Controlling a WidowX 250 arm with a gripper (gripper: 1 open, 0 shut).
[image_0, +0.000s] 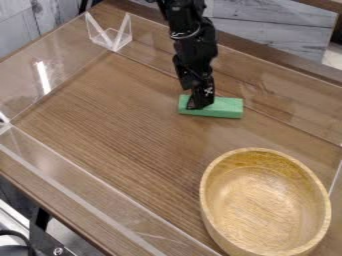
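My black gripper reaches in from the top centre and hovers low over a green rectangular block on the wooden table. Its fingers are at the block's left part, open as far as shows; whether they touch the block cannot be told.
A round light wooden bowl fills the lower right. A clear plastic object stands at the upper left. The middle and left of the table are otherwise bare.
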